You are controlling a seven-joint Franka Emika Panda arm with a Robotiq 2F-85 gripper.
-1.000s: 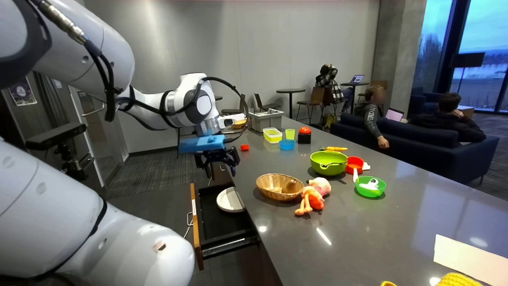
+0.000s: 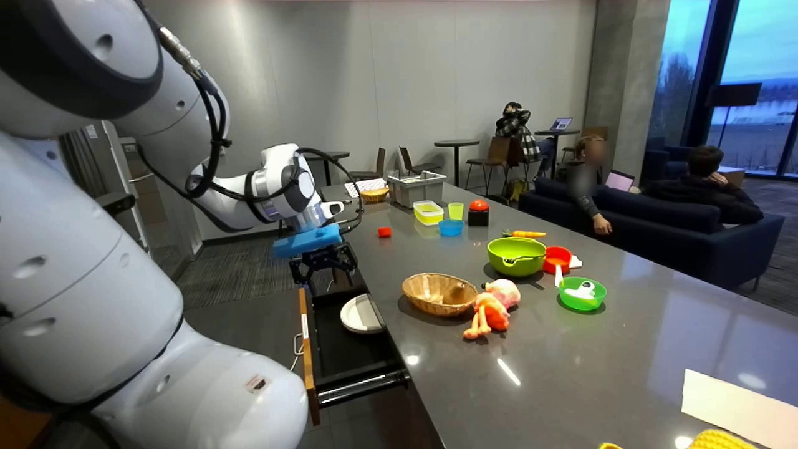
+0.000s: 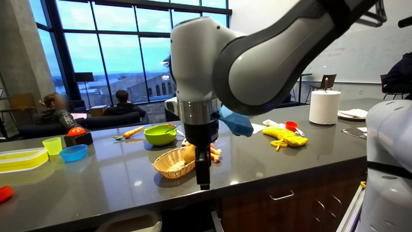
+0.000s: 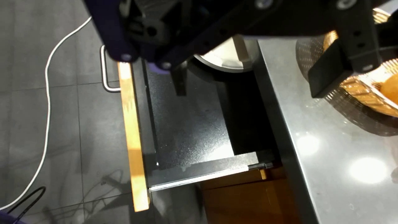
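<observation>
The drawer (image 2: 348, 359) is pulled out from under the grey counter, and a white plate-like dish (image 2: 362, 313) lies inside it. In the wrist view only part of that dish (image 4: 224, 56) shows past my gripper's dark linkage; the drawer floor (image 4: 190, 115) in front of it is bare. My gripper (image 2: 326, 278) hangs over the drawer's far end, beside the counter edge. Its fingers (image 4: 328, 72) are spread wide and nothing is between them. From the second exterior view, the gripper (image 3: 203, 185) points down at the counter's front edge.
On the counter near the drawer sits a wicker basket (image 2: 439, 294) holding a brown item, with a pink-orange plush toy (image 2: 491, 310) beside it. Farther over are green bowls (image 2: 516, 255) and a red cup (image 2: 557, 259). A drawer handle (image 4: 106, 71) sticks out over the floor.
My gripper has come down and shifted slightly left, away from the counter and closer to the drawer. Drawer, dish and counter items look unmoved.
</observation>
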